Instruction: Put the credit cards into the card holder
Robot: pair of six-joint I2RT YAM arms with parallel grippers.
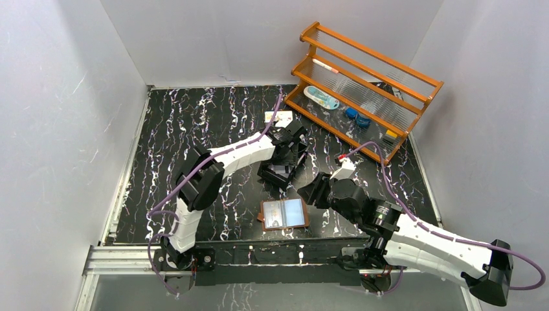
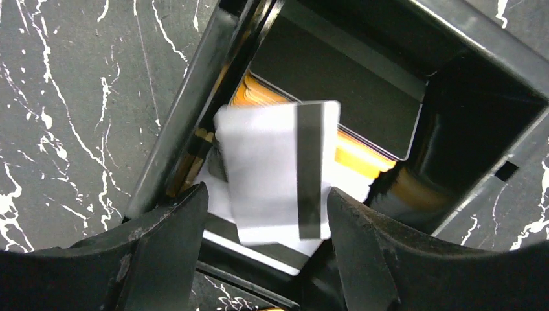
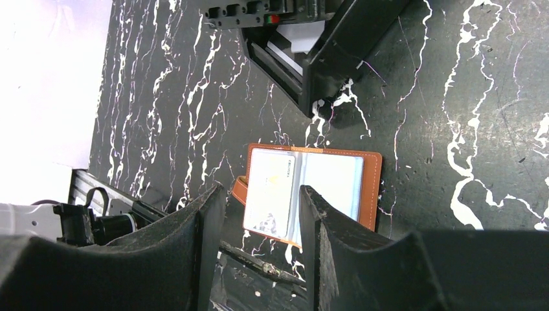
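Note:
A black box (image 1: 272, 175) holds cards, among them a white card with a dark stripe (image 2: 265, 168) on top of white, orange and black cards (image 2: 336, 71). My left gripper is open over the box, its fingers either side of the white card's lower part. Below the box lies the open brown card holder (image 1: 304, 220), with clear sleeves and a card in the left one, also in the right wrist view (image 3: 370, 181). My right gripper stands open to the right of the holder in the top view, its fingers over the holder's near part in its wrist view.
A wooden shelf (image 1: 369, 52) with several small items stands at the back right. A small pale box (image 1: 278, 116) lies behind my left gripper. The left part of the table is clear. Walls surround the table.

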